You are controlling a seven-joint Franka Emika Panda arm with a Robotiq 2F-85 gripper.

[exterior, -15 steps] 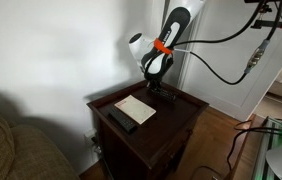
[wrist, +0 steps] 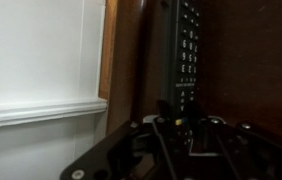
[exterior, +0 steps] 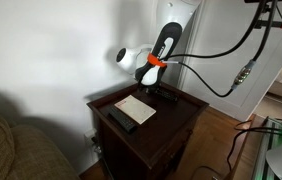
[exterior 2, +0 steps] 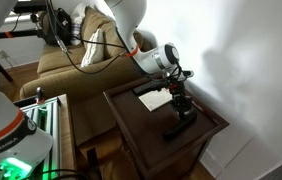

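A black remote with pale buttons (wrist: 186,45) runs up from between my fingers in the wrist view. My gripper is shut on its near end. In the second exterior view this remote (exterior 2: 180,126) lies at or just above the near part of the dark cabinet top, below my gripper (exterior 2: 181,105); whether it touches the surface I cannot tell. The first exterior view has my gripper (exterior: 159,92) over the back of the cabinet, its fingers hard to make out against the dark top.
A white sheet (exterior: 134,109) lies on the cabinet top (exterior: 157,124), with another black remote (exterior: 122,120) beside it. A raised rim edges the top. The wall (exterior: 41,60) stands close behind, and a white door (exterior: 226,70) is to the right. Front right of the top is clear.
Over the last second the upper part of the arm has tilted down and left in the first exterior view. The gripper stays near the same spot; the sheet and the other remote are unmoved.
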